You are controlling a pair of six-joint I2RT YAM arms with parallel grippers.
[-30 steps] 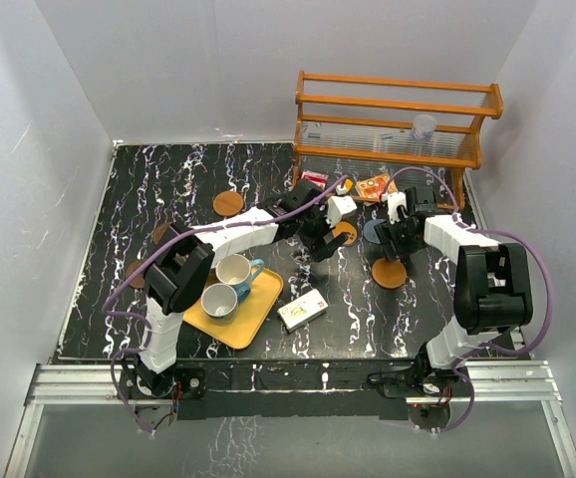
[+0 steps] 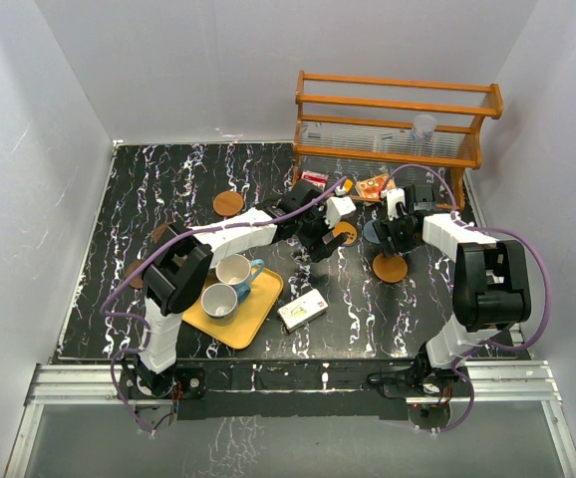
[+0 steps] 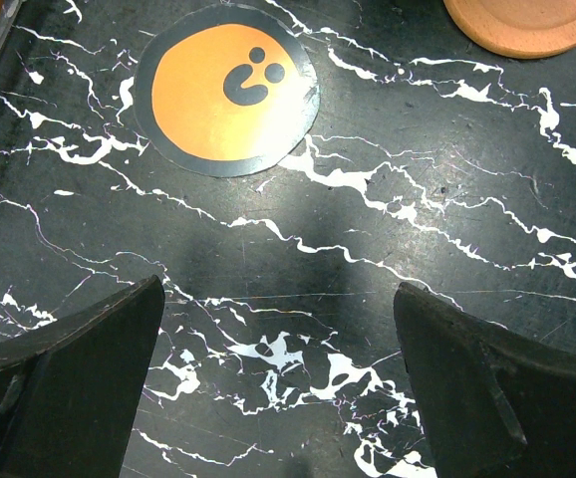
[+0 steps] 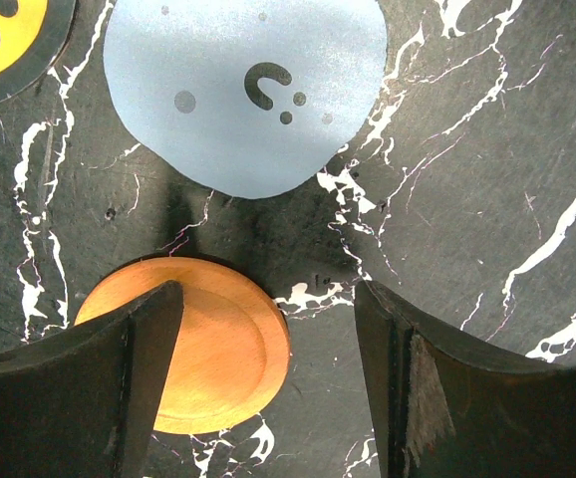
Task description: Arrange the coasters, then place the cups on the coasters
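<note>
Two cups show in the top view: a pale blue-handled cup [image 2: 234, 270] and a white cup [image 2: 220, 302], both on the yellow tray [image 2: 236, 333] at the left. A brown coaster [image 4: 230, 351] lies partly behind a finger of my right gripper, which stands partly open above the table with nothing between its fingers. Beyond it is a light blue-grey coaster [image 4: 243, 95]. My left gripper is open and empty over bare marble; an orange round coaster [image 3: 226, 95] with a dark rim lies ahead of it.
A wooden rack [image 2: 388, 101] with a clear glass [image 2: 424, 126] stands at the back right. A white box [image 2: 302, 310] lies front of centre. More brown round coasters [image 2: 228, 203] lie at the left. Bare table lies right of the box.
My right gripper has shifted very slightly near the brown and blue-grey coasters. The left arm, cups and tray look the same.
</note>
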